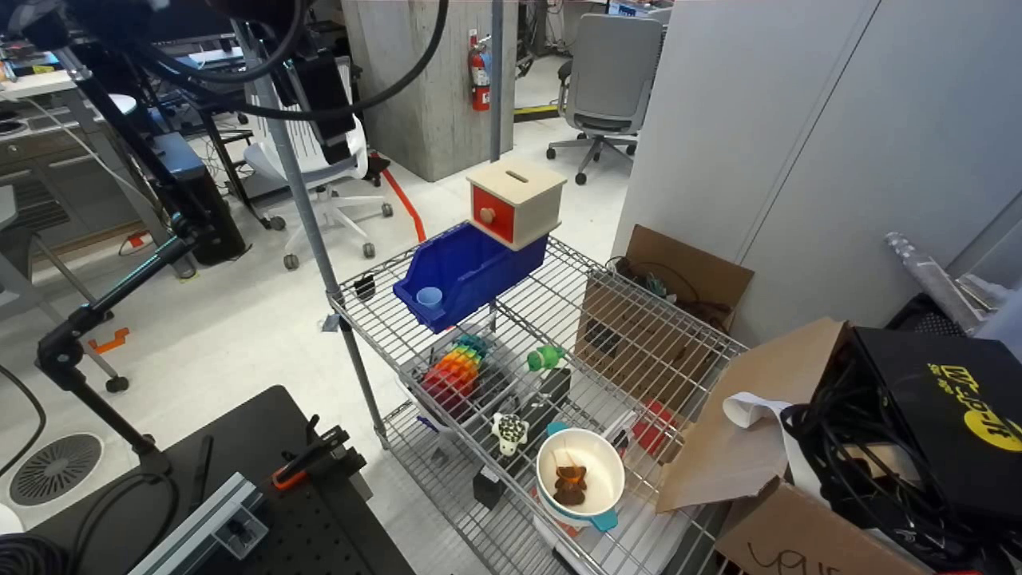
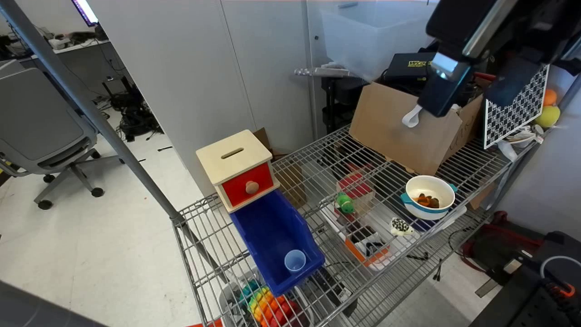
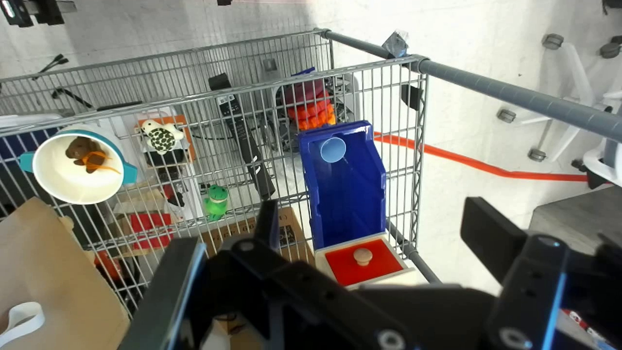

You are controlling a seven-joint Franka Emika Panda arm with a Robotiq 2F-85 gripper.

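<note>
My gripper stands wide open in the wrist view, its dark fingers far apart and nothing held. In that view the blue bin (image 3: 350,186) on the wire shelf shows beyond the gap, well below. A light blue cup (image 3: 333,149) sits inside its low end. The wooden box (image 2: 234,155) with a red drawer (image 2: 248,185) rests on the bin's other end. A white and teal pot (image 2: 430,185) holds a brown toy (image 3: 87,154) with orange on it. A green toy (image 3: 216,201) and a spotted turtle-like toy (image 3: 160,136) lie on the wire shelf.
An open cardboard box (image 2: 406,120) full of black gear stands at the shelf's far end. A grey post (image 1: 304,192) rises at the bin-side corner. Bare wire shelf (image 1: 594,335) lies between bin and carton; bins and a rainbow toy (image 1: 452,374) show below it.
</note>
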